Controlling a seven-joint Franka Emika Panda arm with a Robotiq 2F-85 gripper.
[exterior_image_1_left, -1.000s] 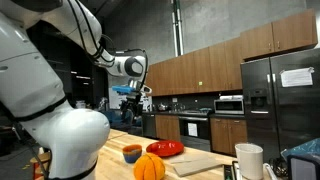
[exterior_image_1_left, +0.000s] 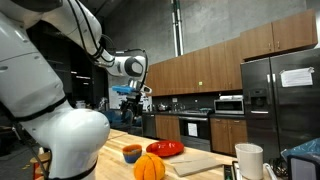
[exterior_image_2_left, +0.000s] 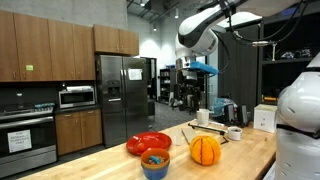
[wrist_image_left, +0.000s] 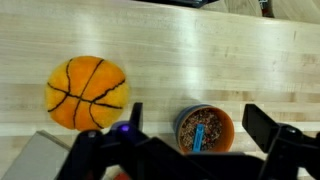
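Observation:
High over the table, my gripper stands open, with dark fingers wide apart at the lower left and lower right of the wrist view. Nothing is clamped between them. Below and between them lies a bowl (wrist_image_left: 231, 136), blue and orange, holding small brown pieces and a blue object (wrist_image_left: 198, 138). An orange basketball-patterned ball (wrist_image_left: 87, 93) rests on the wood, left of the bowl in the wrist view. In exterior view 2 the bowl (exterior_image_2_left: 155, 170) sits left of the ball (exterior_image_2_left: 204, 150), apart from it.
A red plate (exterior_image_1_left: 165, 148) and a pale board (exterior_image_1_left: 185, 163) lie near the bowl and ball. A white container (exterior_image_1_left: 249, 160) stands at the right in exterior view 1. Bare wood (wrist_image_left: 190, 50) stretches across the upper wrist view.

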